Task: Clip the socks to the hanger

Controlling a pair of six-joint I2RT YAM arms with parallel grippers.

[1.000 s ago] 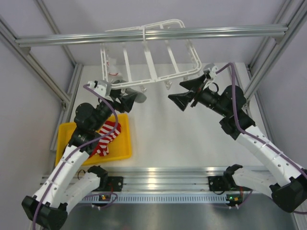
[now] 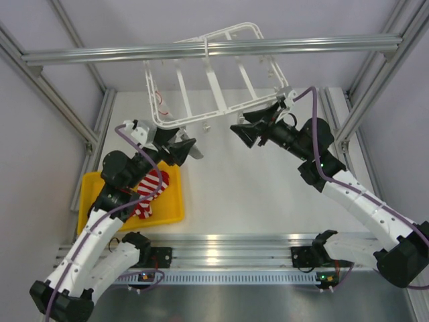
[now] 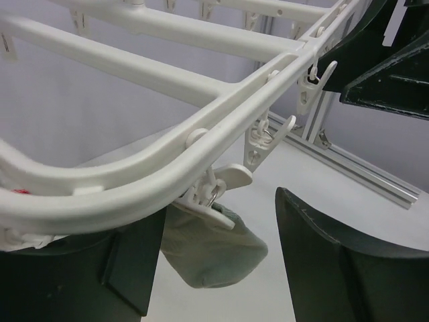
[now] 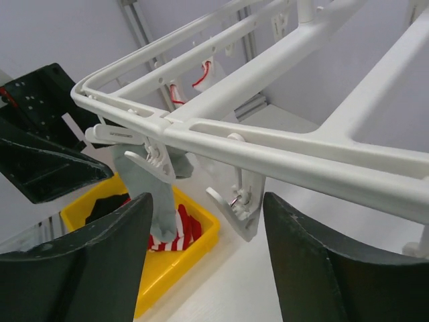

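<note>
The white hanger (image 2: 218, 111) hangs from the overhead rail. Below a clip (image 3: 208, 194) at its near left corner, a grey sock (image 3: 214, 251) dangles; whether the clip grips its edge cannot be made out. My left gripper (image 2: 182, 149) is open at that corner, its fingers (image 3: 335, 268) spread either side of the clip and sock. Near the front bar, my right gripper (image 2: 247, 131) is open too. An empty clip (image 4: 242, 201) shows between and beyond its fingers in the right wrist view.
The yellow bin (image 2: 175, 201) at lower left holds red-and-white striped socks (image 2: 153, 184). Pale socks with red trim (image 4: 209, 74) hang on the hanger's far left side. The white table is bare in the middle and right. Both grippers are close to the hanger's front bar.
The grey sock, earlier sticking out rightward by the left gripper, now hangs downward. My right gripper has moved slightly left and toward the back, close to the hanger, which has shifted a little right.
</note>
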